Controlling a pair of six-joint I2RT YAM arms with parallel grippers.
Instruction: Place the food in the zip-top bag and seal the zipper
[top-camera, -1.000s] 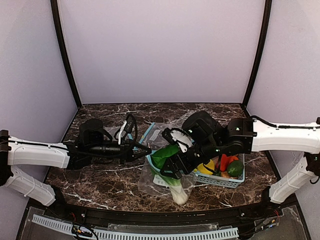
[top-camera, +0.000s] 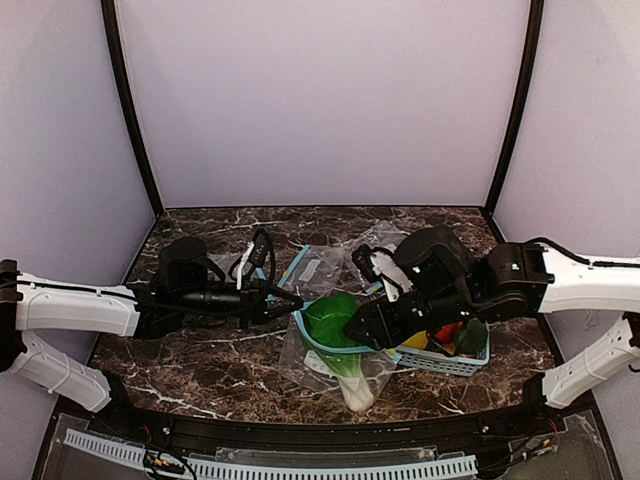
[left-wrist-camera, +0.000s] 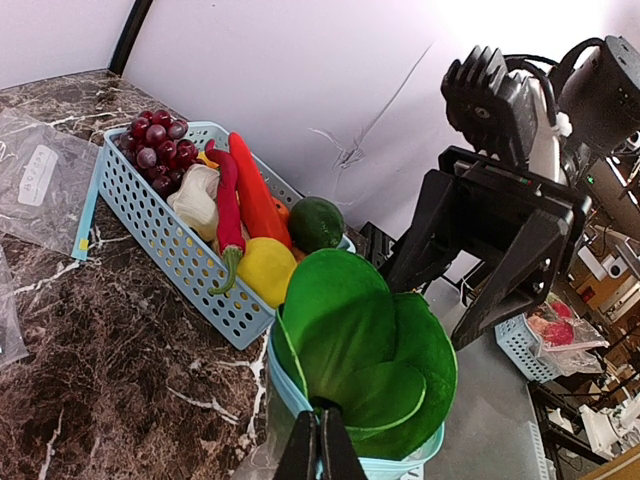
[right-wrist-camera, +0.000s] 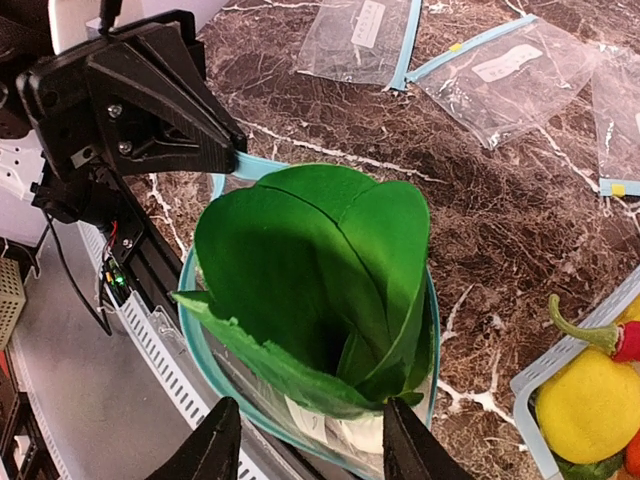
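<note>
A bok choy sits in a clear bag with a blue zip rim, its green leaves (top-camera: 330, 318) at the opening and white stem (top-camera: 356, 391) toward the front. My left gripper (top-camera: 298, 304) is shut on the bag's rim at the left, seen low in the left wrist view (left-wrist-camera: 322, 425). My right gripper (top-camera: 365, 328) is over the right of the opening; in the right wrist view its fingers (right-wrist-camera: 215, 450) stand apart below the leaves, and whether anything is held between them is hard to tell.
A blue basket (left-wrist-camera: 150, 240) of grapes, peppers, lemon, garlic and avocado stands at the right of the table. Empty zip bags (right-wrist-camera: 500, 80) lie behind. The left front of the table is bare.
My right gripper and arm have shifted to the right over the past second, toward the basket side. My left gripper stays in place.
</note>
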